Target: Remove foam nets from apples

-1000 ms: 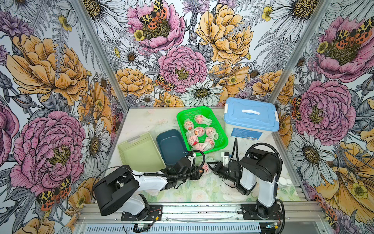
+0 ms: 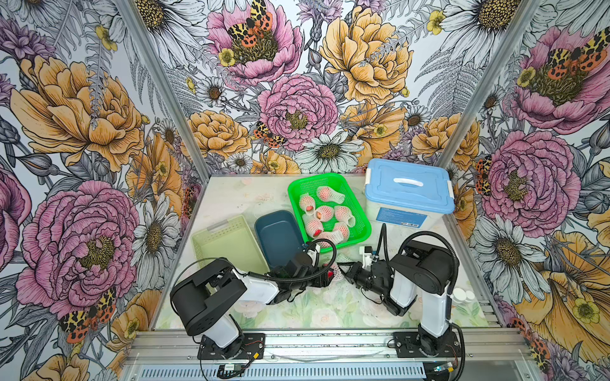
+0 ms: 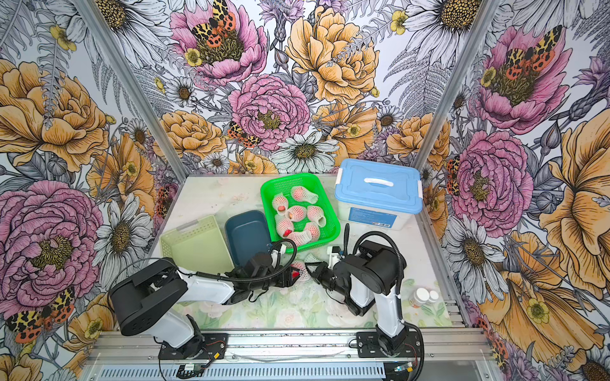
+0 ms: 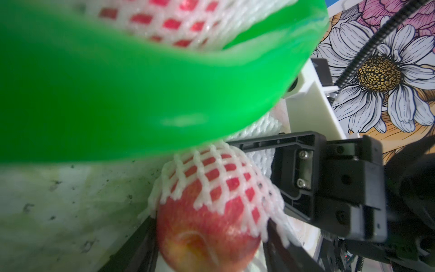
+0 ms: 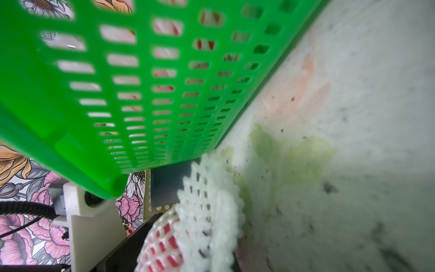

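Observation:
An apple (image 4: 204, 235) in a white foam net (image 4: 213, 172), pulled partly back, sits between the fingertips of my left gripper at the table's centre, just in front of the green basket (image 2: 355, 231). Whether those fingers are closed on it is unclear. The netting bunches toward my right gripper (image 2: 343, 268), whose black fingers reach it from the right; they appear shut, and whether they pinch netting is hidden. In the right wrist view loose white netting (image 5: 206, 217) covers part of the apple. Several more netted apples (image 3: 296, 214) lie in the basket.
A dark blue tray (image 2: 277, 235) and pale green basket (image 2: 219, 241) stand left. A lidded blue box (image 2: 410, 193) is at back right. White round items (image 3: 422, 295) lie at the right edge. The table's front has some free room.
My left arm has shifted slightly toward the back and right, and more of the red apple now shows at its gripper. My right arm is nearly still.

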